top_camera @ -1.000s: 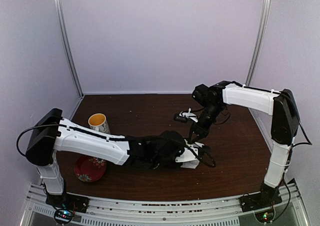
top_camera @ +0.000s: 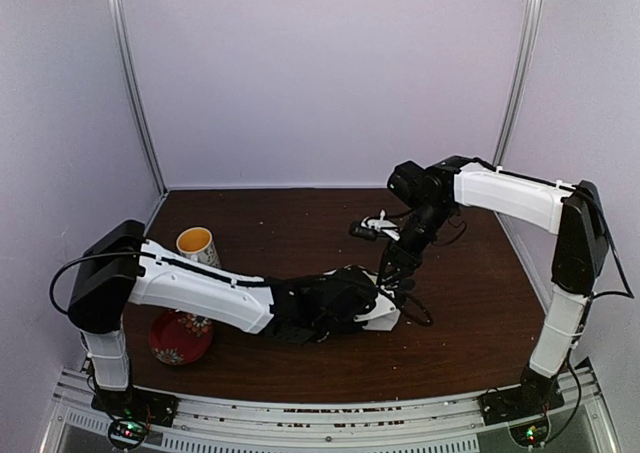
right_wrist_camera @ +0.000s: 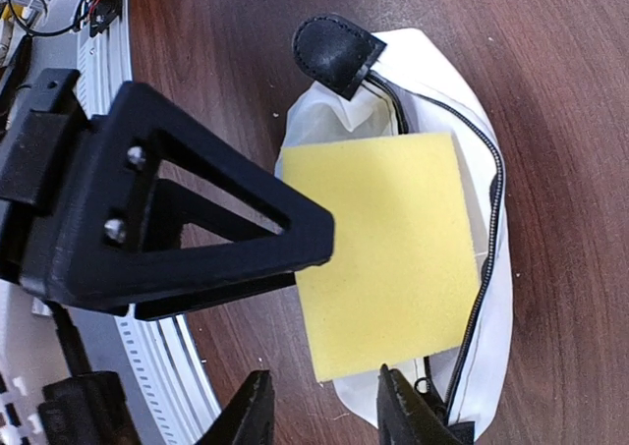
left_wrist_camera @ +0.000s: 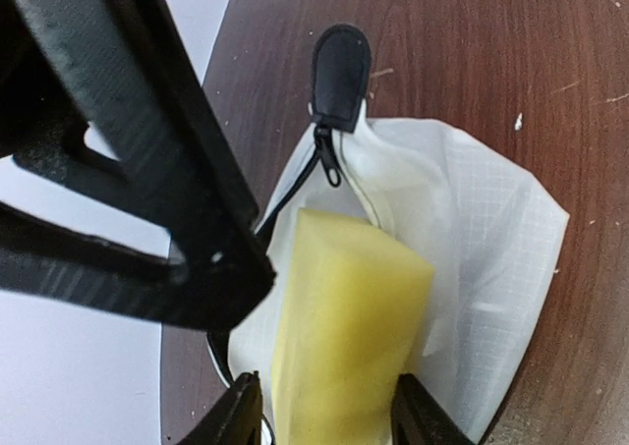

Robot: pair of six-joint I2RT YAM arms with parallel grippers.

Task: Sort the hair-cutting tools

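Observation:
A white zippered pouch (right_wrist_camera: 499,298) with black end tabs lies on the table, its mouth spread open. A yellow block (right_wrist_camera: 393,258) sits in that opening. My left gripper has its fingertips apart, one on either side of the block; I cannot tell whether they touch it. In the right wrist view, a left finger (right_wrist_camera: 285,244) overlaps the block's edge. Above the pouch, my right gripper stands open with nothing seen between its tips. From the top, both arms hide most of the pouch (top_camera: 382,318). No hair cutting tools are visible.
A patterned cup with an orange inside (top_camera: 196,243) stands at the table's left. The red flowered bowl (top_camera: 181,339) lies nearer the front, partly under the left forearm. Bare table (top_camera: 480,333) shows at the right and back.
The left arm shifted right. The right arm moved slightly right.

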